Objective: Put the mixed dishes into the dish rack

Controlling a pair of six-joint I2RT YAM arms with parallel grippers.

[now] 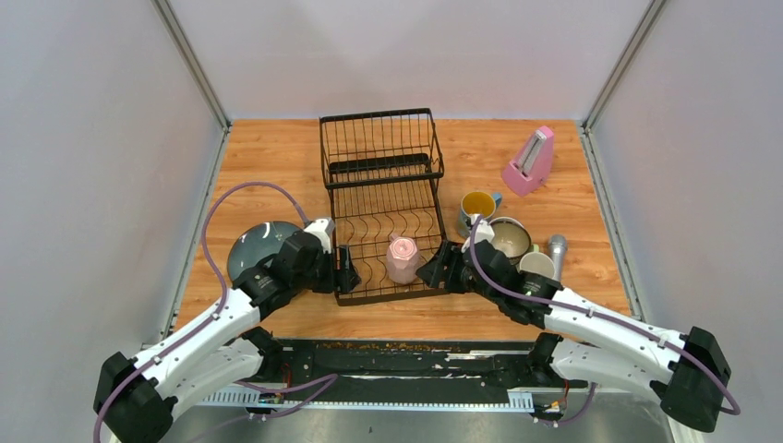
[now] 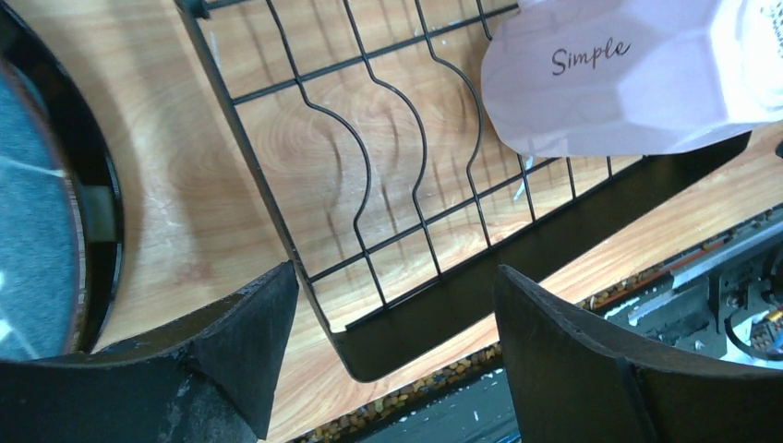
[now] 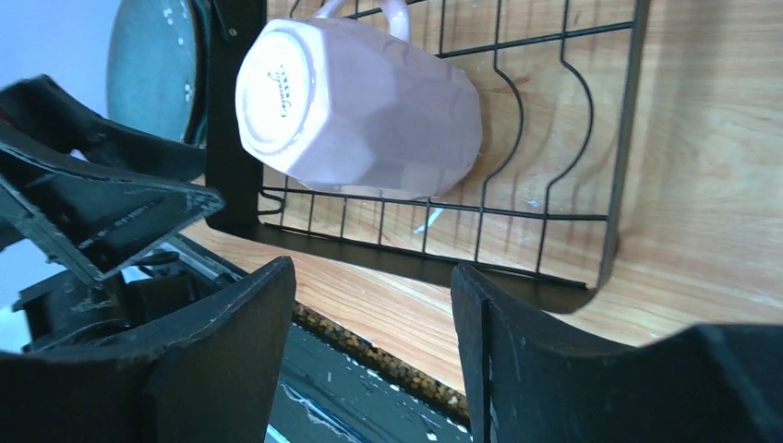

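Note:
A faceted pink mug (image 1: 403,260) (image 2: 619,78) (image 3: 369,111) stands upside down in the lower tier of the black wire rack (image 1: 388,297). My left gripper (image 1: 342,269) is open at the rack's left edge, nothing between its fingers. My right gripper (image 1: 434,266) is open at the rack's right edge, also empty. A dark grey-blue plate (image 1: 256,243) lies left of the rack. To the right are a yellow-inside mug (image 1: 477,204), a bowl (image 1: 510,235), a pale mug (image 1: 537,265) and a silver microphone (image 1: 558,254), partly behind my right arm.
A pink metronome (image 1: 528,166) stands at the back right. The rack's upper basket (image 1: 377,123) is empty. Bare wood lies at the back left and along the front edge.

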